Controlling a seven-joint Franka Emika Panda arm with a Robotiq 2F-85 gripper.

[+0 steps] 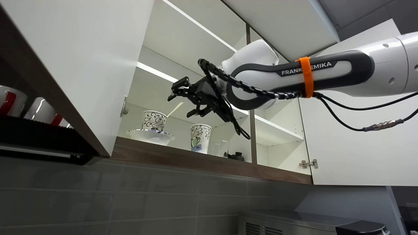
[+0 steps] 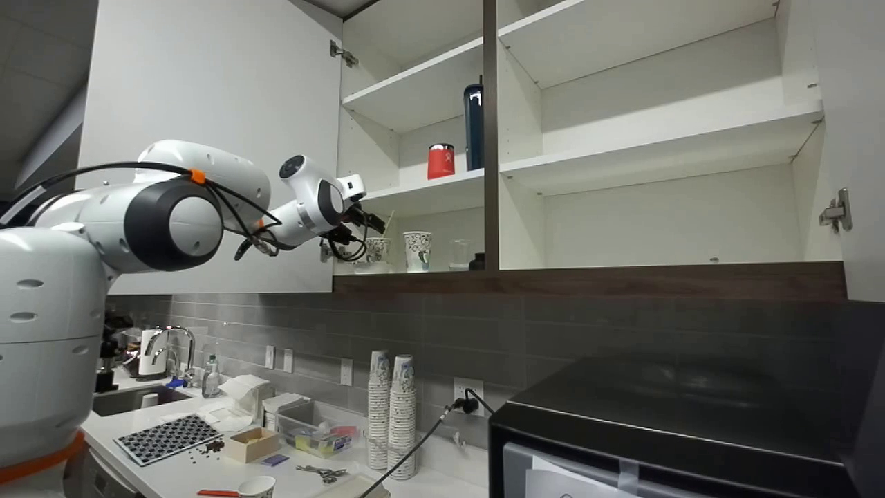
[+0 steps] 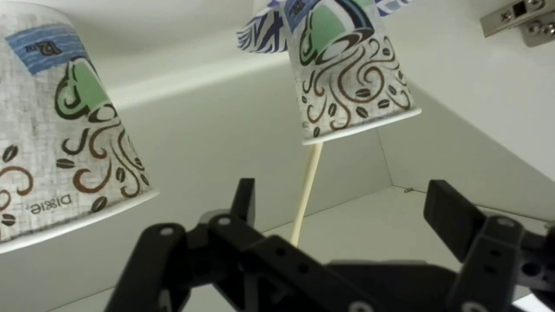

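Observation:
In front of the open cabinet my gripper is tilted, fingers wide open and empty. The wrist view, which is upside down, shows its two fingers apart, with a wooden stick visible beyond the gap. That stick rises out of a patterned paper cup, which sits in a bowl with a blue-patterned rim on the lowest shelf. To its right stands a second paper cup of the same print. My gripper is above and in front of the cups, touching neither as far as shows.
A clear glass and a small black object stand right of the cups, by the brown divider. On the shelf above are a red tumbler and a dark bottle. An open door flanks the left side.

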